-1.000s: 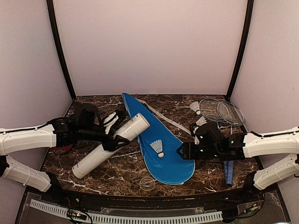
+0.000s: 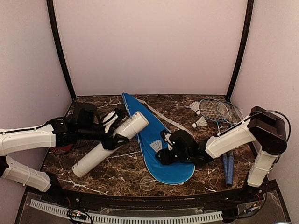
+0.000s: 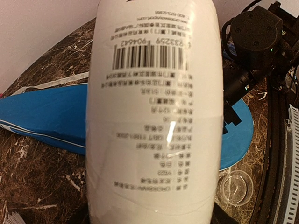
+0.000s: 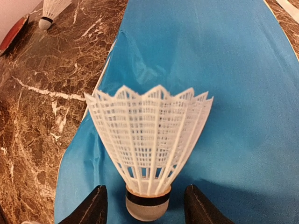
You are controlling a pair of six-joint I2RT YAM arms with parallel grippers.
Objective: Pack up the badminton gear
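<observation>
My left gripper (image 2: 114, 140) is shut on a white shuttlecock tube (image 2: 93, 158), which lies diagonally and fills the left wrist view, its printed label facing up. The blue racket bag (image 2: 173, 172) lies in the middle with a shuttlecock (image 2: 154, 145) on it. My right gripper is open, its fingers either side of that shuttlecock's base, low over the bag. Two more shuttlecocks (image 2: 200, 122) lie at the back right, beside two rackets (image 2: 211, 109) with blue handles.
A clear lid (image 2: 147, 184) lies at the front edge, left of the bag's rounded end. A strap (image 2: 161, 112) runs behind the bag. Pale walls close in the back and sides.
My right gripper has moved left across the bag, onto the shuttlecock there. The left gripper and tube are nearly still.
</observation>
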